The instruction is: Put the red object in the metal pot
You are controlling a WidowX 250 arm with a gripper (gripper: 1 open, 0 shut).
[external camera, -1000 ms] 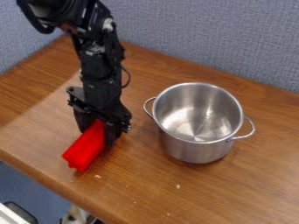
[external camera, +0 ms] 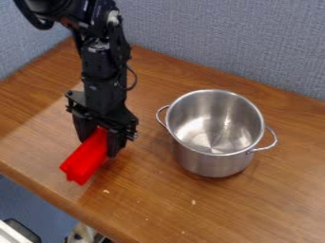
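The red object, a long block, lies slanted near the table's left front edge, with its lower end toward the edge. Around its upper end is my black gripper, pointing down, with fingers on both sides. The fingers and dark shadow hide that end, so whether they press on it cannot be made out. To the right, apart from both, stands the metal pot, upright and open at the top. Its visible inside looks empty.
The pot's wire handles stick out at its left and right. Bare wooden table lies in front of the pot and between it and the red object. A grey-blue wall closes off the back.
My gripper has shifted slightly left and up in the view. The red object has moved slightly the same way with it. The pot has stayed in place.
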